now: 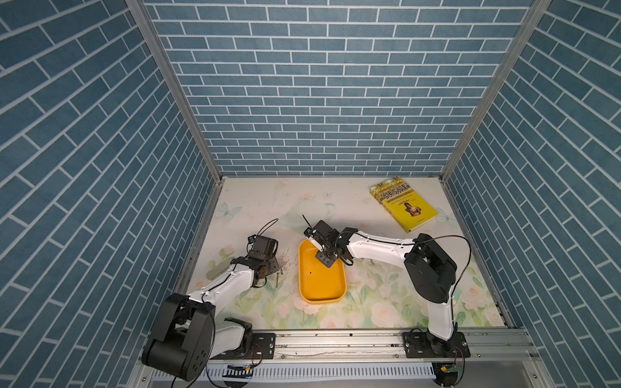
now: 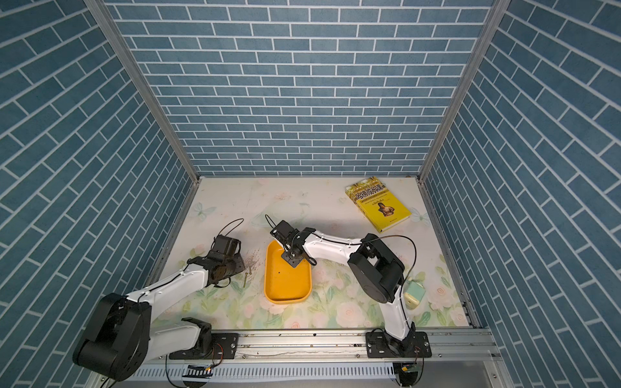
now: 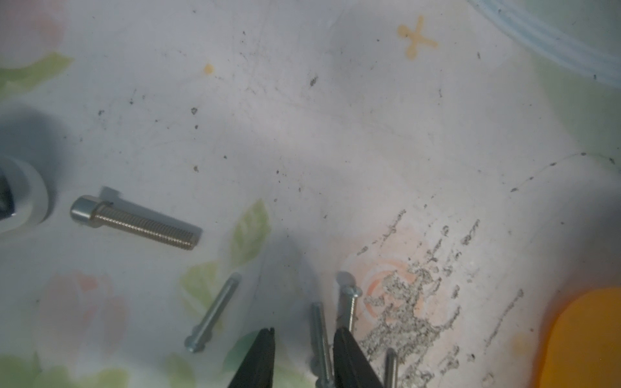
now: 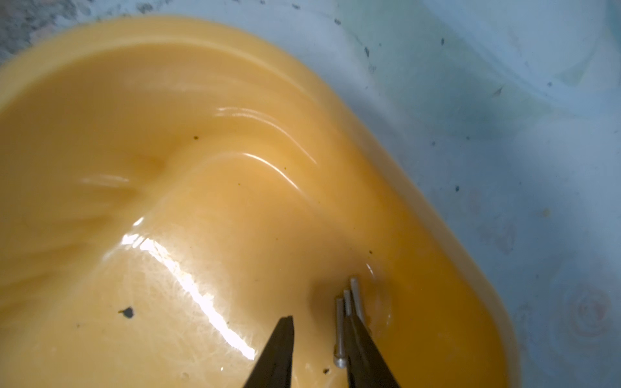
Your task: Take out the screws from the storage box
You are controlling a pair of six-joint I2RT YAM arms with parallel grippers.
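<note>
Inside the orange storage box point(image 4: 401, 187), a few slim screws point(image 4: 339, 329) lie together by its wall in the right wrist view. My right gripper is over them with its fingers parted; one finger overlaps part of the screws, and I cannot tell whether they touch. My left gripper is over the table left of the box, its fingers apart. A thin screw point(image 3: 321, 342) shows between them from this angle, apparently on the table. Nearby lie a thick bolt point(image 3: 142, 225), a slim screw point(image 3: 213, 313) and another short screw point(image 3: 350, 307).
A yellow book point(image 1: 404, 203) lies at the back right of the table. The floral tabletop is free behind the box. A pale green object point(image 2: 414, 295) sits at the right, beside the right arm's base. A round white item point(image 3: 22, 194) edges into the left wrist view.
</note>
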